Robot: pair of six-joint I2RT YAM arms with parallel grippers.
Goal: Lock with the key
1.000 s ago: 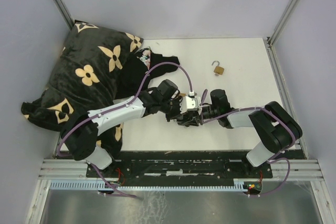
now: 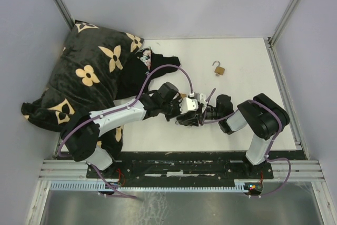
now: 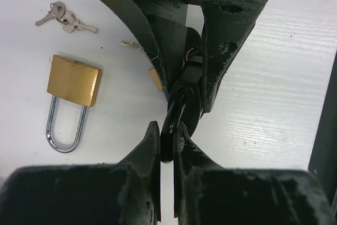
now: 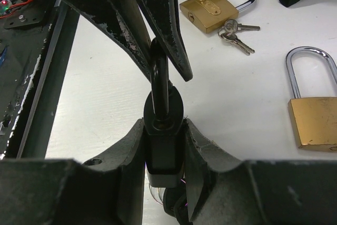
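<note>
A small black padlock (image 3: 196, 72) with a black shackle (image 3: 174, 122) hangs over the table, and my left gripper is shut on that shackle. From the opposite side my right gripper has its fingers on either side of the black lock body (image 4: 164, 151). Whether those fingers press on it I cannot tell. A dark rounded part (image 4: 176, 204) with a pink edge shows below the body, mostly hidden; I cannot make out a key there. In the top view both grippers meet near the table's middle, covering the lock.
One brass padlock (image 3: 73, 80) lies loose on the white table. Another brass padlock (image 4: 209, 10) has keys (image 4: 237, 36) beside it. Dark cloth (image 2: 134, 77) and a flowered cushion (image 2: 89, 72) are at the left. The table's right rear has a brass padlock on it.
The right forearm and elbow have swung inward, to the left, and its gripper's angle has changed.
</note>
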